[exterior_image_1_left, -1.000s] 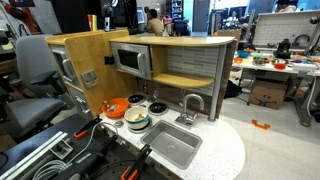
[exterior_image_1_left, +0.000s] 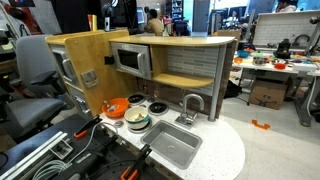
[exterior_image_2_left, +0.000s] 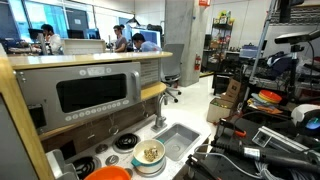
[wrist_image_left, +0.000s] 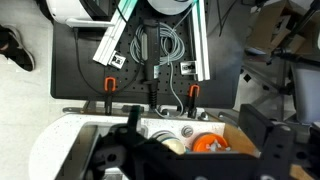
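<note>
My gripper stands open in the wrist view, its two dark fingers wide apart and nothing visible between them. It looks down over the black table and the counter edge. An orange bowl (exterior_image_1_left: 118, 107) rests on the counter, with an orange one (wrist_image_left: 208, 143) partly in sight below my gripper. Beside it is a pale yellow bowl (exterior_image_2_left: 149, 153) on top of light green dishware, close to the stove. A grey sink (exterior_image_1_left: 174, 146) with a curved faucet (exterior_image_1_left: 190, 108) is set into the white counter.
A silver microwave (exterior_image_1_left: 132, 60) sits under a wooden shelf (exterior_image_1_left: 190, 41). Black burners (exterior_image_1_left: 157, 108) lie behind the bowls. Clamps (wrist_image_left: 108, 95) and coiled cable (wrist_image_left: 160, 48) occupy the black table. The white counter (exterior_image_1_left: 222, 145) right of the sink is clear.
</note>
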